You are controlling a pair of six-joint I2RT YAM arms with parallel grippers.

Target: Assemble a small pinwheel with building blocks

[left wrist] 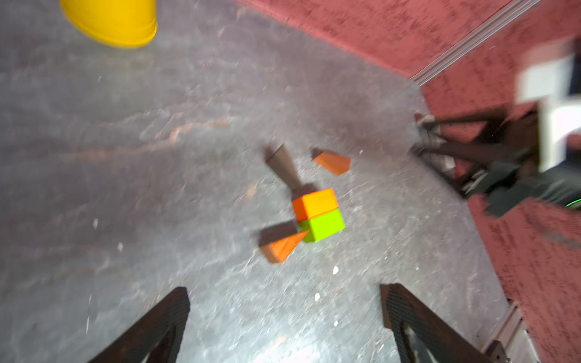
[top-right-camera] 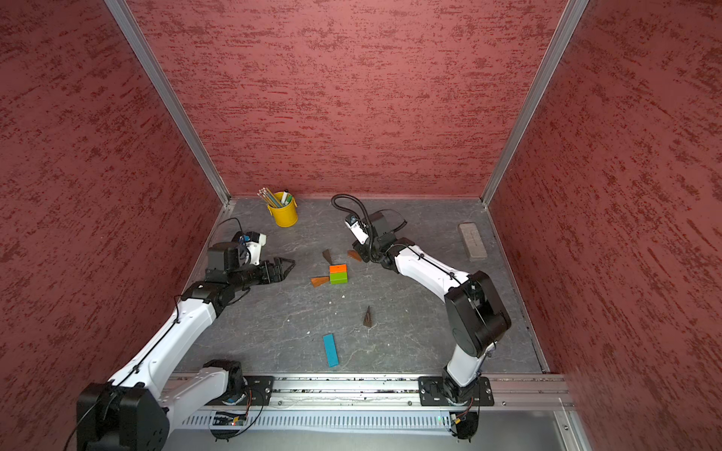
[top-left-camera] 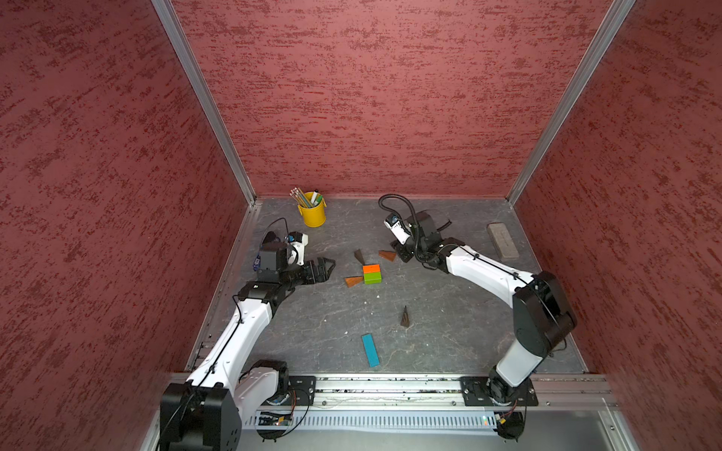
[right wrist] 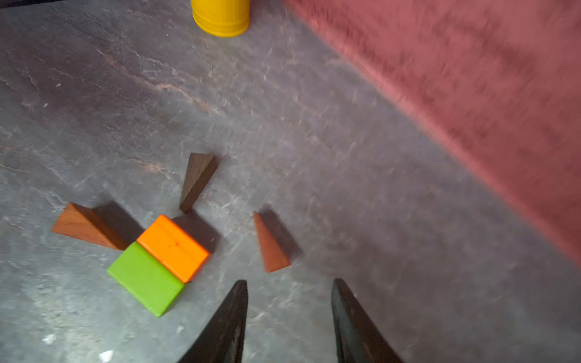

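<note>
An orange block (right wrist: 172, 246) and a green block (right wrist: 145, 279) lie side by side mid-table. Around them are a dark wedge (right wrist: 198, 178) behind, a reddish wedge (right wrist: 87, 225) at left and another reddish wedge (right wrist: 271, 248) at right, this one slightly apart. A second dark wedge (top-left-camera: 404, 318) and a blue block (top-left-camera: 370, 350) lie nearer the front. My left gripper hovers open left of the group. My right gripper is above and right of it, fingers apart, nothing between them.
A yellow bucket (top-left-camera: 313, 215) of sticks stands at the back left, and a grey block (top-left-camera: 502, 241) lies at the far right. Red walls enclose the back and sides. The front right is largely clear.
</note>
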